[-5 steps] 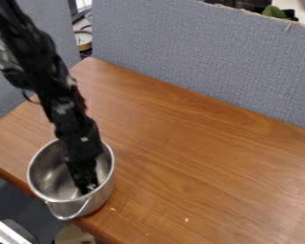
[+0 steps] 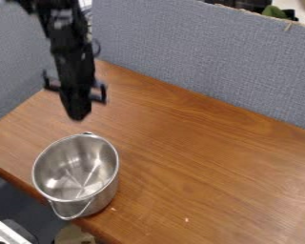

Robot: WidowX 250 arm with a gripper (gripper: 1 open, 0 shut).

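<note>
A steel pot (image 2: 75, 195) with a wire handle stands at the front left corner of the wooden table, upright. Its inside looks empty, though shadowed. My black gripper (image 2: 79, 105) is up above the table, behind the pot and apart from it. The gripper is motion-blurred, and whether anything is between its fingers cannot be made out.
The wooden table (image 2: 213, 162) is bare to the right and behind the pot. Grey padded walls (image 2: 206, 52) border the back and left. The table's edge runs close by the pot at front left.
My gripper has risen out of the pot and moved back, away from it. The pot stands in about the same place.
</note>
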